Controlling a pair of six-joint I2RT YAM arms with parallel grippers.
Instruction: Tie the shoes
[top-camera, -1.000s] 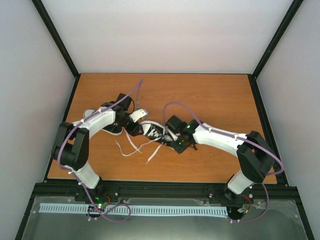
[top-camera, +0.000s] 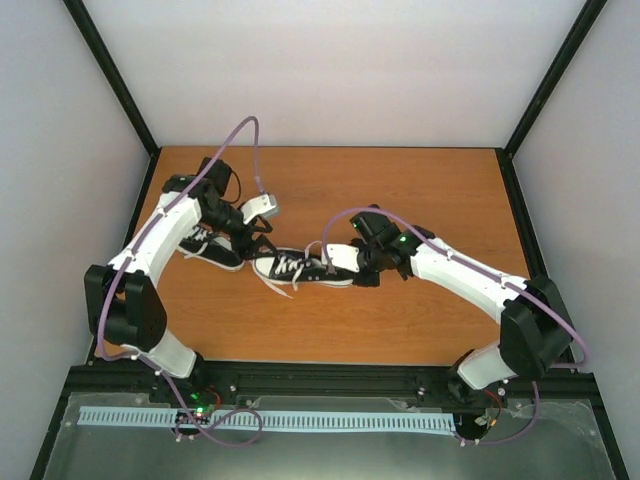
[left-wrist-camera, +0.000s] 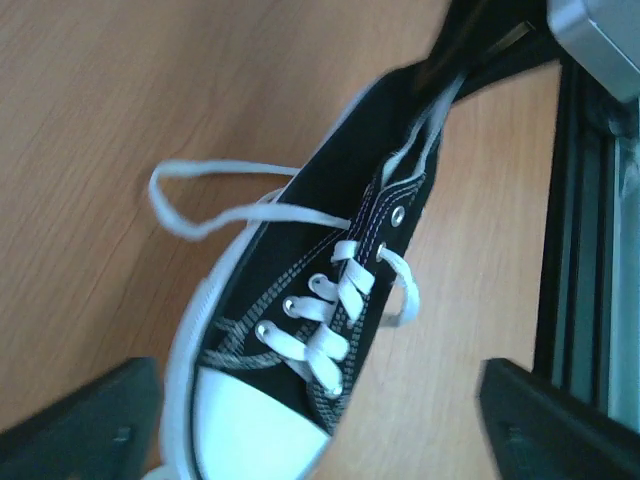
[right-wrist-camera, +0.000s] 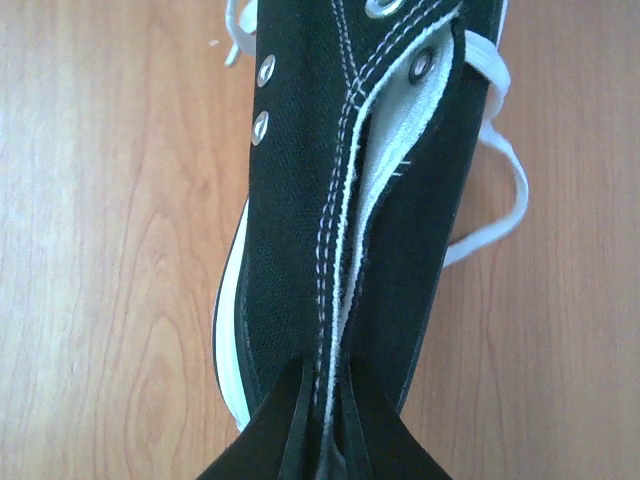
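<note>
A black shoe (top-camera: 287, 268) with white laces and a white toe lies across the middle of the table, its toe towards the left. My right gripper (top-camera: 352, 266) is shut on the heel end; in the right wrist view its fingers (right-wrist-camera: 285, 430) pinch the black fabric and white edging. Above the toe end is my left gripper (top-camera: 264, 246). Its fingers (left-wrist-camera: 80, 420) are spread wide in the left wrist view, nothing gripped between them. A white lace (left-wrist-camera: 225, 215) makes a loose loop at one side. The second shoe (top-camera: 213, 250) sits partly beneath the left arm.
Bare wooden table (top-camera: 420, 320) stretches in front of the right arm and behind both grippers. A dark frame rail (top-camera: 310, 378) runs along the front edge.
About a second ago the right gripper's shoe lay at a slant; now it is turned sideways. My left gripper has moved back from the front.
</note>
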